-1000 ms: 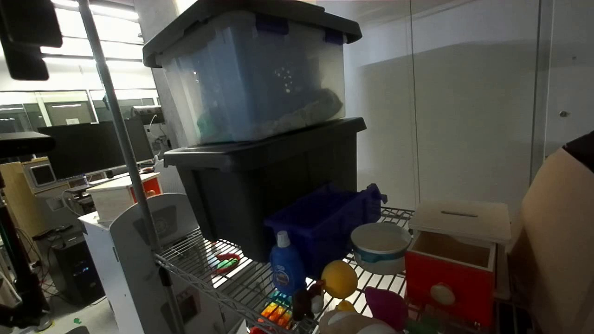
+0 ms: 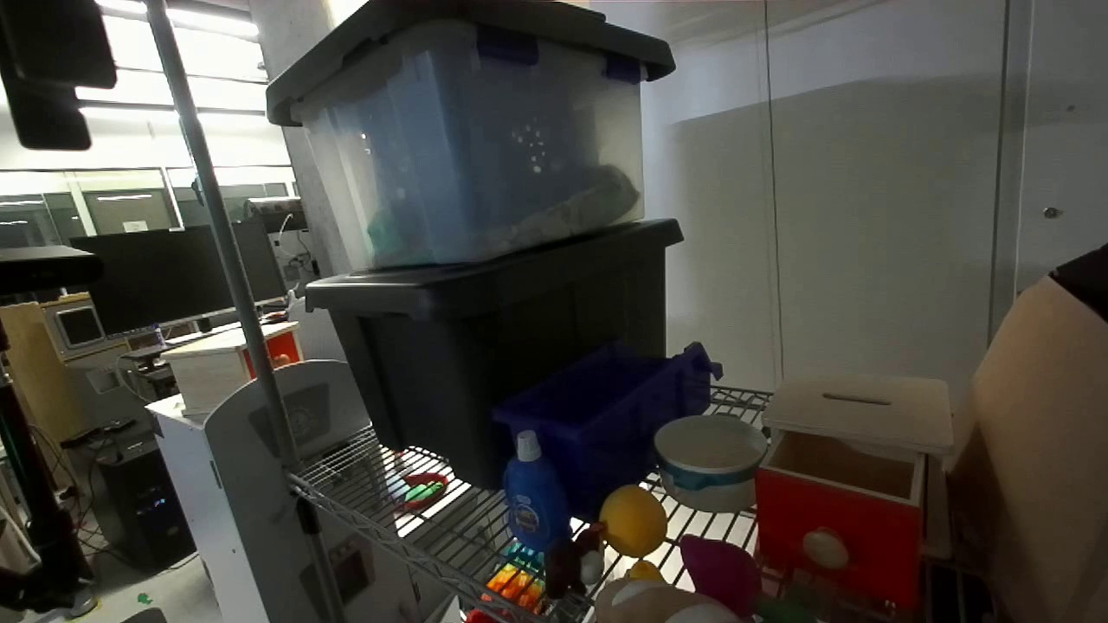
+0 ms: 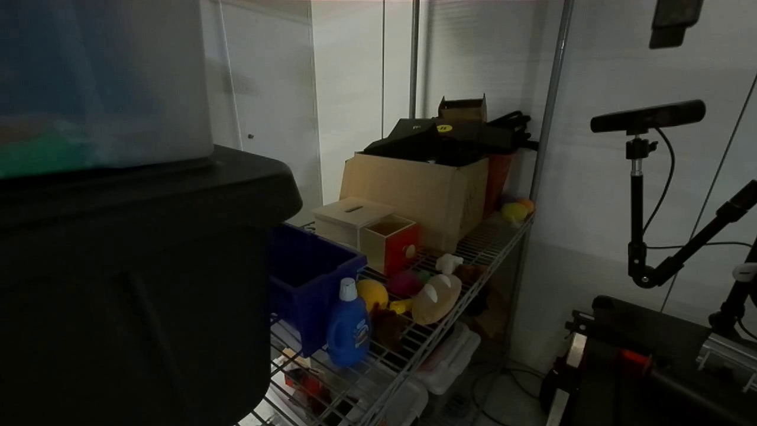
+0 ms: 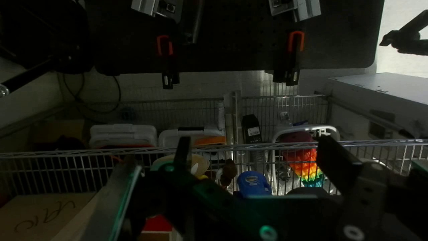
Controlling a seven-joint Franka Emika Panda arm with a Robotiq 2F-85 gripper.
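My gripper appears only in the wrist view, its two dark fingers spread wide apart. It is open, with no object held between them. Beyond the gap, on the wire shelf, stands a blue bottle (image 4: 251,182), partly covered by the gripper body. In the first exterior view the same blue bottle (image 2: 535,504) is upright with a white cap, beside a dark blue bin (image 2: 592,426). A red-fronted wooden drawer (image 2: 841,529) juts out from its box, empty as far as its inside shows. A yellow ball (image 2: 634,521) lies near the bottle.
A large black tote (image 2: 499,332) carries a clear tote (image 2: 478,156) on the shelf. An open bowl (image 2: 711,457) sits behind the ball. Soft toys, including a tan one (image 3: 436,299), crowd the shelf's front. A cardboard box (image 3: 404,188) stands beyond the drawer.
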